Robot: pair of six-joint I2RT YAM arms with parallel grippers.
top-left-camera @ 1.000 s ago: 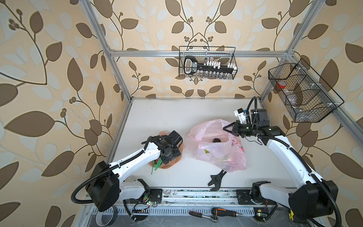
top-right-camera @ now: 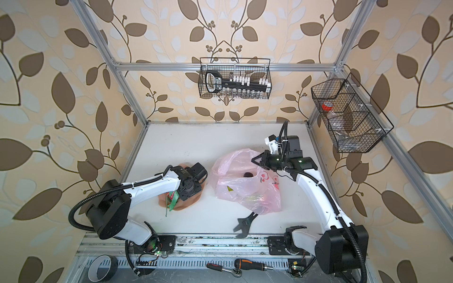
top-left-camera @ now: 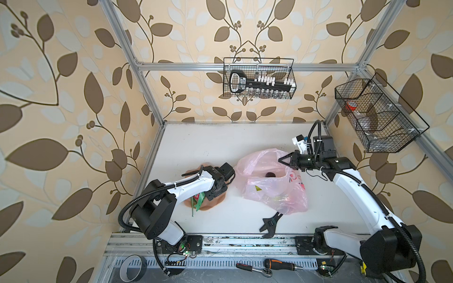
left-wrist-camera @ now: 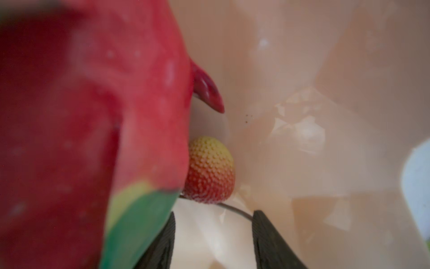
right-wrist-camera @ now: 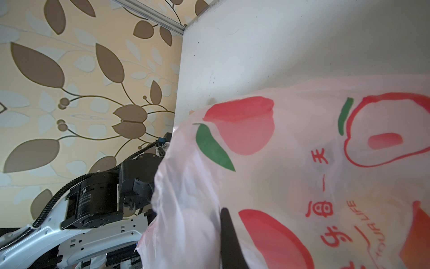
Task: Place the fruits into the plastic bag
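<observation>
A red lychee-like fruit with a yellow top (left-wrist-camera: 210,170) lies in the tan bowl (left-wrist-camera: 277,179), just ahead of my left gripper. That gripper stands part open, its fingers apart, and a thin dark stem shows beyond the gap. A big red dragon fruit with green tips (left-wrist-camera: 147,103) fills the left side of the left wrist view. My right gripper (top-left-camera: 282,160) is shut on the rim of the pink plastic bag (top-left-camera: 257,162), holding its mouth up. Inside the bag sit a dark round item (top-left-camera: 270,175) and something yellow-green (top-left-camera: 258,187).
A black clamp-like tool (top-left-camera: 270,225) lies in front of the bag. Wire baskets (top-left-camera: 259,85) hang on the back wall and on the right (top-left-camera: 382,118). The back of the white table (top-left-camera: 203,139) is clear.
My left arm has shifted right and a little away from the front edge, over the bowl. The bag and right arm look still.
</observation>
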